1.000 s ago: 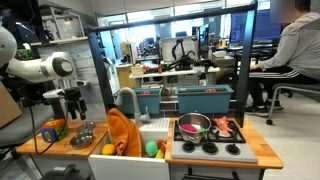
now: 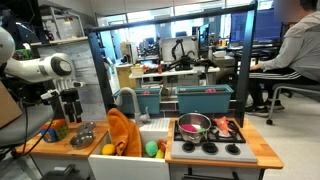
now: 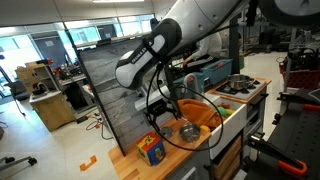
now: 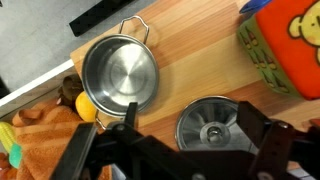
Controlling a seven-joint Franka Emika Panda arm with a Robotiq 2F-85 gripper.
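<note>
My gripper stands open over the wooden counter, its two dark fingers wide apart at the bottom of the wrist view. Below the gap lies a round metal lid (image 4: 205, 112) with a dark centre, partly covered by the gripper. Up and left of it is an empty steel pot (image 4: 122, 72) with two loop handles. A colourful box (image 4: 266, 50) with a yellow cartoon figure is at the upper right. In exterior view 1, the gripper (image 2: 74, 101) hangs above the counter's left end, near the pot (image 2: 87, 129).
An orange towel (image 2: 122, 133) hangs by the sink (image 2: 108, 164), where yellow and green items lie. The stove (image 2: 210, 146) carries another pot (image 2: 194, 126) to the right. Bare counter (image 4: 190, 50) shows between steel pot and box.
Over the last second my arm and gripper have shifted slightly at the left end of the counter. The pot, towel and stove items look unmoved.
</note>
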